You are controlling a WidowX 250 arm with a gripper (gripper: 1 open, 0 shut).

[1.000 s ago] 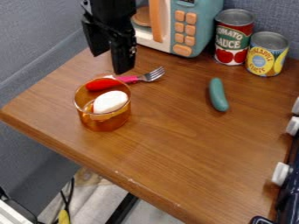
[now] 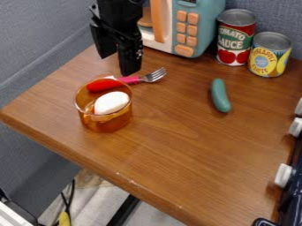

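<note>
My black gripper (image 2: 116, 55) hangs at the upper left, above an amber pot (image 2: 104, 119) near the table's left side; whether its fingers are open or shut is hard to tell. The pot holds a white egg (image 2: 111, 102). A fork (image 2: 150, 76) with a pink handle lies just behind the pot. A green cucumber-like object (image 2: 220, 95) lies right of centre.
A teal toy microwave (image 2: 189, 26) stands at the back, beside a tomato can (image 2: 234, 37) and a yellow can (image 2: 269, 55). A dark appliance with white knobs (image 2: 288, 199) is at the right edge. The front middle of the table (image 2: 189, 159) is clear.
</note>
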